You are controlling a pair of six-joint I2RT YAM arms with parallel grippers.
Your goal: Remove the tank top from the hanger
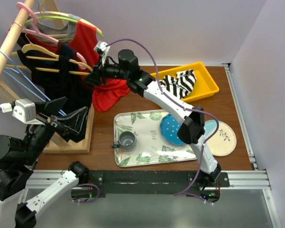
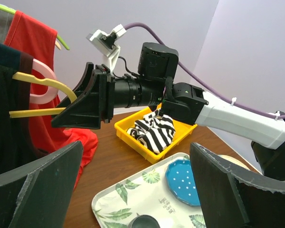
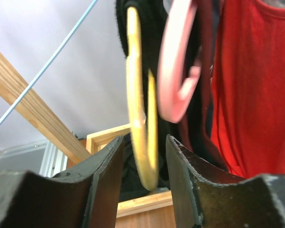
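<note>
A dark tank top (image 1: 57,83) hangs on a yellow hanger (image 1: 34,47) at the rack. My right gripper (image 1: 92,77) is at the hanger's right end. In the right wrist view the bare end of the yellow hanger (image 3: 137,104) lies between the fingers of that gripper, with a gap visible on both sides, so the fingers stand partly open. My left gripper is open with nothing between its fingers; from above it shows in front of the dark cloth on the left.
Close beside the yellow hanger are a pink hanger (image 3: 173,61) and a red garment (image 3: 251,90). Light-blue hangers (image 1: 26,76) hang near the left gripper. A tray (image 1: 156,160) with a mug (image 1: 128,141) and a yellow bin (image 1: 206,85) stand on the table.
</note>
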